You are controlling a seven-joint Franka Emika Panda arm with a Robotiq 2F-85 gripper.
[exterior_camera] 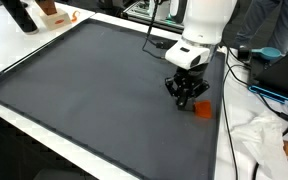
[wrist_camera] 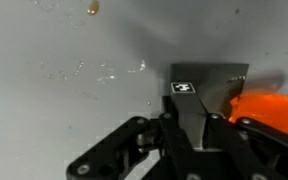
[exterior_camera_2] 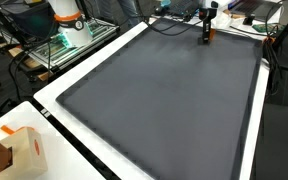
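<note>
My gripper [exterior_camera: 184, 101] is low over the grey board, at its right side in exterior view 1. It is shut on a dark piece; in the wrist view a narrow black part with a small white patterned patch [wrist_camera: 183, 88] stands between the fingers. Under and beside it shows a flat black square [wrist_camera: 212, 75]. An orange piece [wrist_camera: 265, 108] adjoins the square on the right, and the same orange piece [exterior_camera: 203, 109] appears beside the gripper in exterior view 1. Whether black and orange parts are joined cannot be told. In exterior view 2 the gripper [exterior_camera_2: 206, 36] is small, at the far edge.
The grey board [exterior_camera: 84, 95] is mostly bare, with wide free room to the left. A white crumpled bag [exterior_camera: 257, 140] and black cables lie off its right edge. A small amber spot [wrist_camera: 93, 7] is on the surface in the wrist view.
</note>
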